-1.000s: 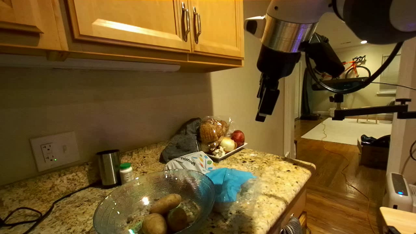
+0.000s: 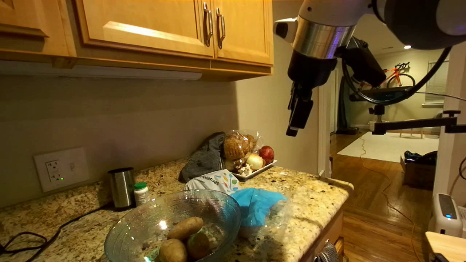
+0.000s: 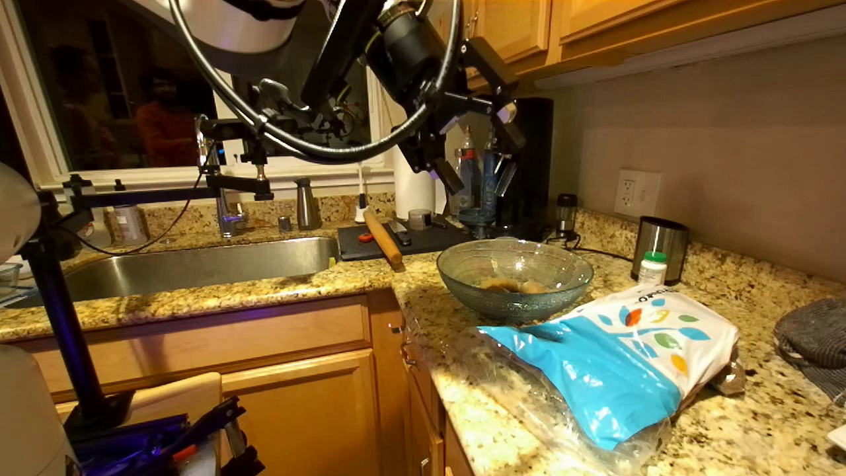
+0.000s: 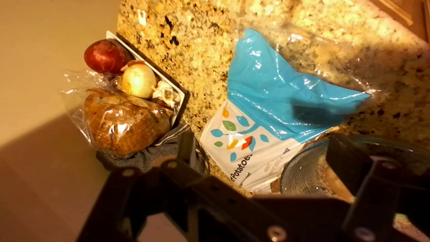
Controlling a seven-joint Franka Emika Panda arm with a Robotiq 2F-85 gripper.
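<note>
High above the counter, my gripper (image 3: 480, 179) stands open, its fingers apart and nothing between them. From the side, in exterior view 1, it hangs well clear of everything below. A glass bowl (image 3: 468, 292) rests on the counter holding several potatoes (image 2: 186, 227). Beside it lies a blue and white potato bag (image 3: 588, 361), flat on the granite with its clear plastic end spread towards the counter edge. In the wrist view the bag (image 4: 268, 86) shows beyond the fingers, while the bowl is partly hidden behind one of them.
A white tray (image 4: 181, 99) carries a red onion (image 4: 107, 56), a pale onion (image 4: 138, 80), garlic and bagged bread (image 4: 125, 121), with a dark cloth (image 2: 204, 157) alongside. A steel canister (image 2: 122, 187) and green-capped bottle (image 2: 141, 194) stand near the wall. Cabinets (image 2: 148, 28) overhang the counter.
</note>
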